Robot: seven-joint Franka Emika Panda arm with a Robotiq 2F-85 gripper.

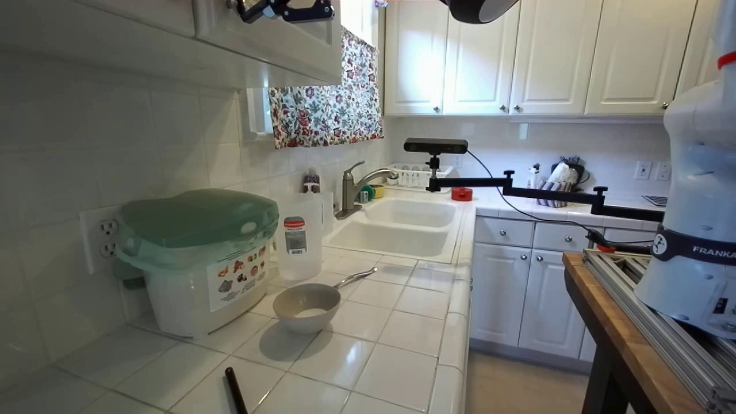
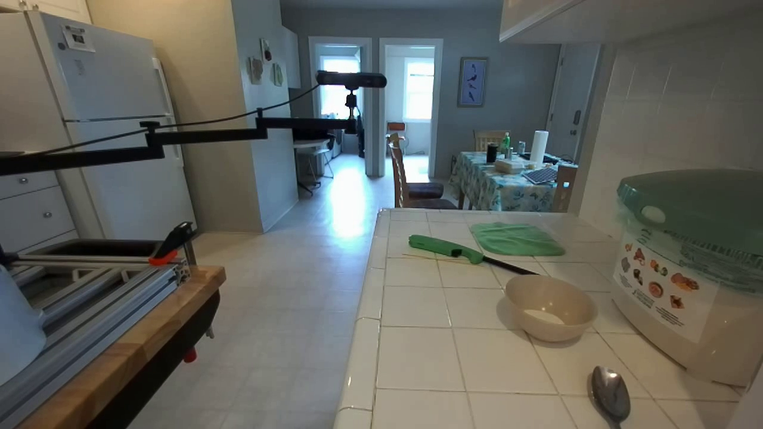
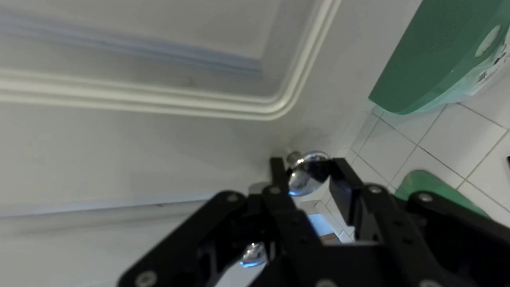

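My gripper is shut on a round silver knob of a white upper cabinet door; in the wrist view the knob sits between the two black fingertips. The door looks closed in exterior view 1, where only the lower part of the cabinet shows. There the gripper's fingers reach in at the top edge, and the knob is mostly hidden by them. Exterior view 2 does not show the gripper.
Below on the tiled counter stand a green-lidded bin, a clear jug and a bowl. A spoon, a green-handled tool and a green cloth lie there too. A second knob sits near the gripper.
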